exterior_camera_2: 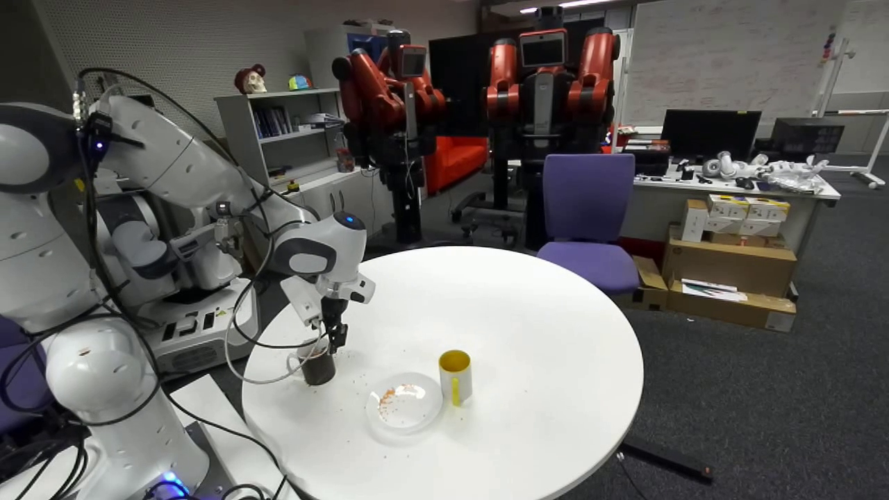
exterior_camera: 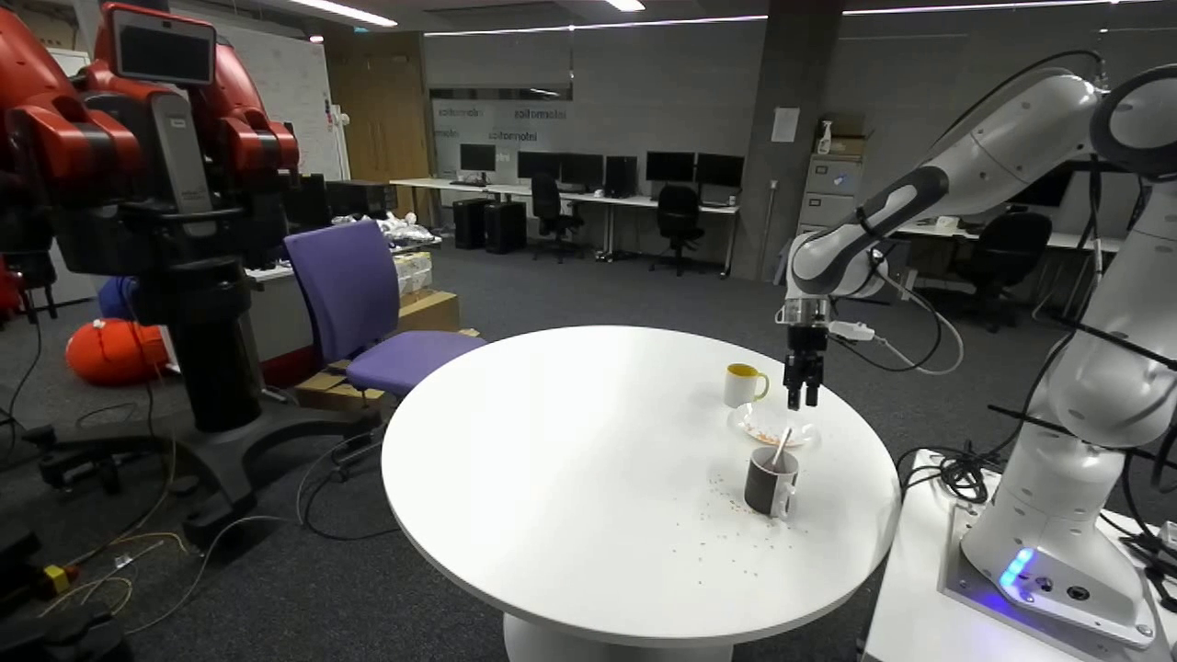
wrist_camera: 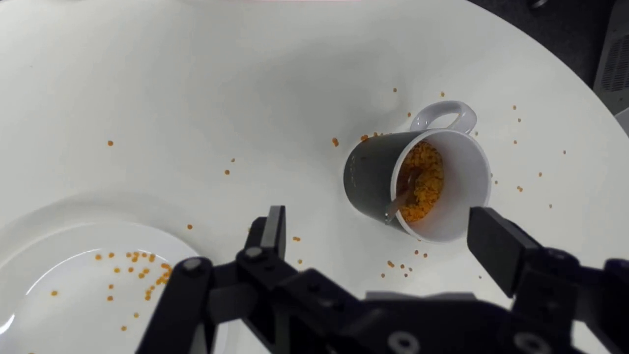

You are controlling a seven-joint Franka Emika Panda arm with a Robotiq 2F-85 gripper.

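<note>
A dark mug (wrist_camera: 377,168) with a white inside stands on the white table, holding small orange grains (wrist_camera: 429,180). A spoon (wrist_camera: 402,199) leans out over its rim; in exterior view 1 the handle points up. Above the table is my gripper (exterior_camera: 803,399), open, its fingers (wrist_camera: 271,233) wide apart with nothing between them. It hangs higher than the mug and apart from it. Beside the mug lies a clear plate (exterior_camera_2: 404,426) with some orange grains. On the plate's other side stands a white mug with a yellow inside (exterior_camera_2: 455,376).
Loose orange grains are scattered around the dark mug on the round table (exterior_camera: 574,441). Much of the tabletop is bare. A purple chair (exterior_camera_2: 588,208) stands by the table's edge, and a cable loops beside my arm.
</note>
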